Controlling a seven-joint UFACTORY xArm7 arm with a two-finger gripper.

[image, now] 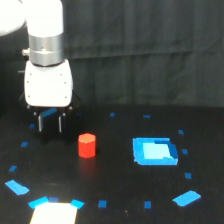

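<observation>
A red hexagonal block (87, 146) stands on the dark table, left of the middle. My gripper (50, 124) hangs open above the table, up and to the left of the block and apart from it. Nothing shows between its two thin fingers, which point down. To the right lies a blue, roughly square frame (137, 151) around a white, shiny middle; I cannot tell whether it is a tray or flat marking.
Blue tape strips and small blue squares dot the table, such as the strip (186, 198) at lower right. A bright pale object (54, 213) is cut off at the bottom edge. A dark curtain (150, 55) hangs behind. Between block and blue frame the table is bare.
</observation>
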